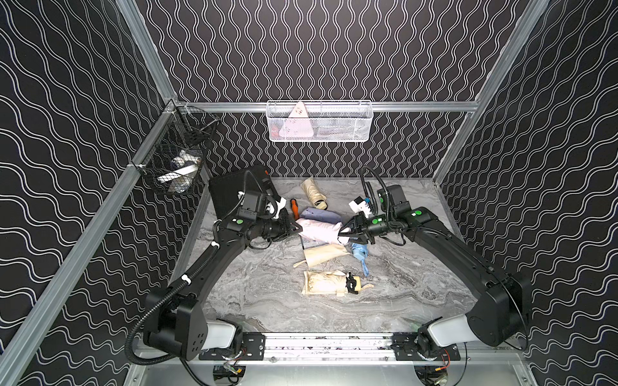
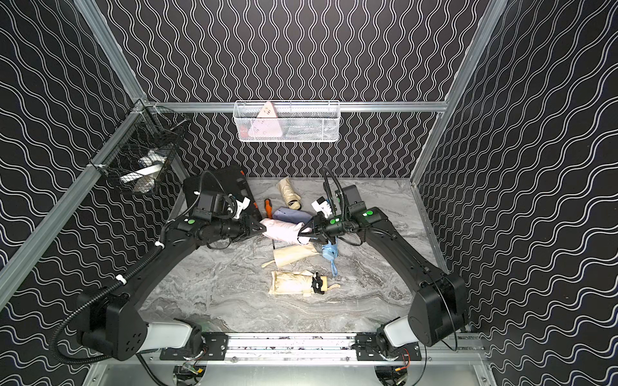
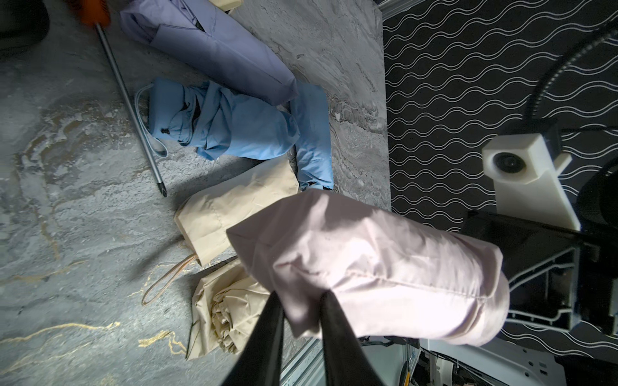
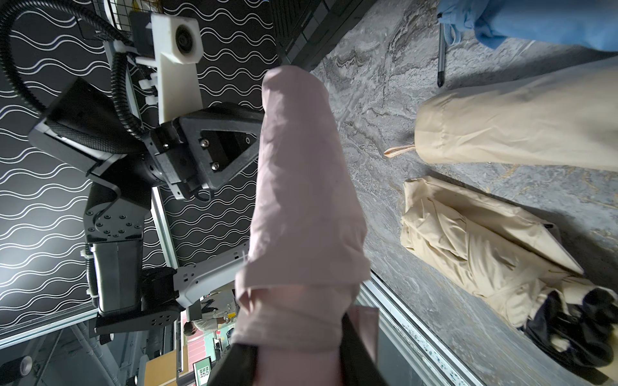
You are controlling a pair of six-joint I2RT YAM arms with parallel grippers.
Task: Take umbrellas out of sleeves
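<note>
A pale pink sleeved umbrella is held above the table between both grippers. My right gripper is shut on one end; in the right wrist view the sleeve is bunched there. My left gripper is at the other end, its blurred fingers against the sleeve tip; whether they grip it is unclear. Below lie a lavender umbrella, blue umbrellas, a cream umbrella and a crumpled cream one with a black end.
An orange screwdriver, a black case and a tan umbrella lie toward the back. A white mesh basket hangs on the rear wall. The table's right side is clear.
</note>
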